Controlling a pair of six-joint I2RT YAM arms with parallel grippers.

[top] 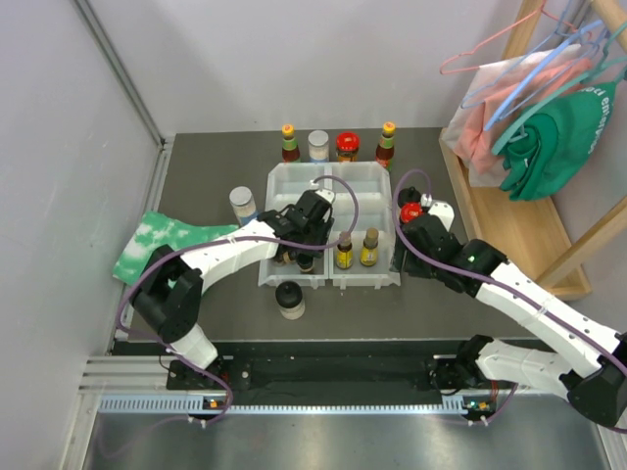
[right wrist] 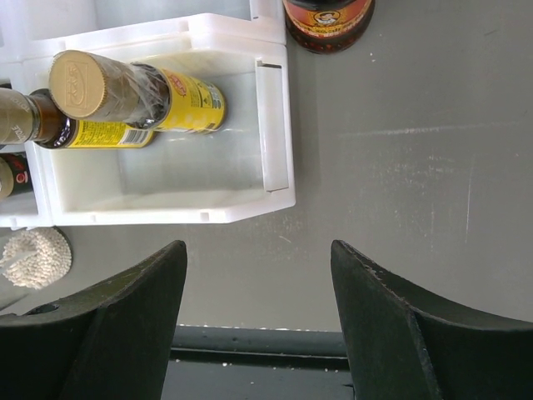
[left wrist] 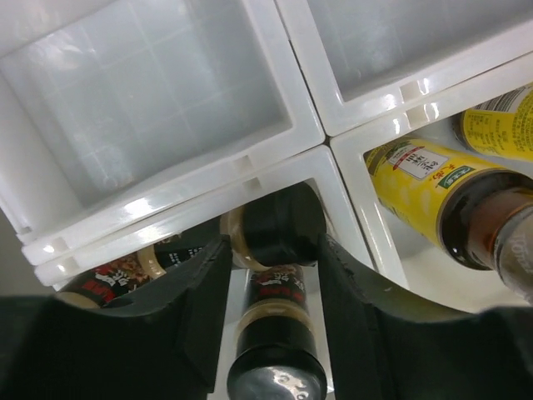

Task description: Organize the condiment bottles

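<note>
In the white divided organizer (top: 362, 191), a compartment at front left holds several dark black-label bottles (left wrist: 279, 229), lying or tilted; my left gripper is over them, fingers apart around the lying bottle's neck area, grip unclear. Two yellow-label bottles (left wrist: 429, 196) share the front right compartment, leaning. My right gripper stands open right of the organizer, above bare counter, nothing between its fingers. The back compartments look empty.
Red-sauce bottles (top: 386, 149), a red-lidded jar (top: 347, 147) and white jars (top: 241, 204) stand around the organizer; a dark-lidded jar (top: 290, 300) is in front. Green cloth (top: 157, 250) lies left, a hanger rack right.
</note>
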